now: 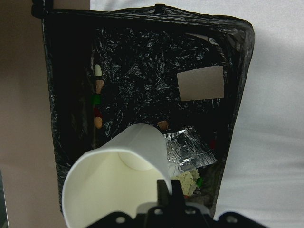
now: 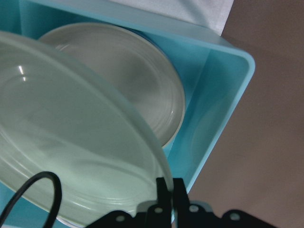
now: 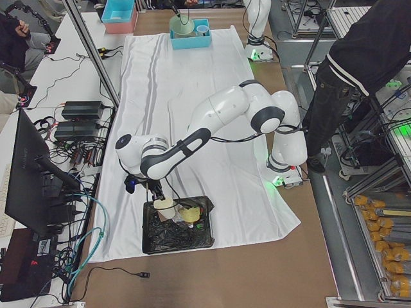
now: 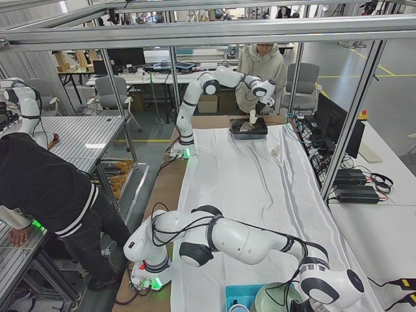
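Observation:
A white paper cup [image 1: 114, 185] is held tilted over a black-lined bin [image 3: 178, 237], my left gripper shut on its rim. In the bin lie a cardboard piece [image 1: 200, 83], crumpled foil [image 1: 187, 149], small coloured bits and pale crumpled scraps [image 1: 187, 183]. At the other end of the cloth, my right gripper is shut on the rim of a pale green plate [image 2: 80, 133], tilted over a blue basket [image 2: 223, 85] that holds a grey plate [image 2: 152, 85].
A white cloth [image 3: 180, 96] covers most of the table, largely clear between bin and basket. A monitor [image 3: 35, 179], cables and a frame post stand along one side. A person [image 3: 347, 77] stands beside the other.

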